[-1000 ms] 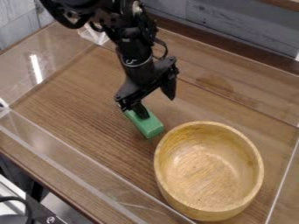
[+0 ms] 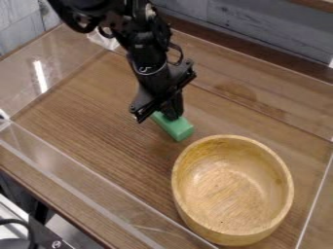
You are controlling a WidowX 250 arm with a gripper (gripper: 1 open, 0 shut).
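My gripper (image 2: 152, 109) reaches down from the top of the view to just over a green block (image 2: 174, 126). The block lies on the wooden table, its upper-left part hidden behind the black fingers. The fingers look drawn together; I cannot see anything held between them.
A large round tan bowl (image 2: 232, 189) stands to the lower right of the block. The table (image 2: 81, 124) is clear to the left and behind on the right. A wall runs along the back, and dark hardware sits at the lower-left corner.
The gripper has shifted slightly left and turned, its right-hand part drawing inward toward the block. The green block has moved slightly up and to the right in view.
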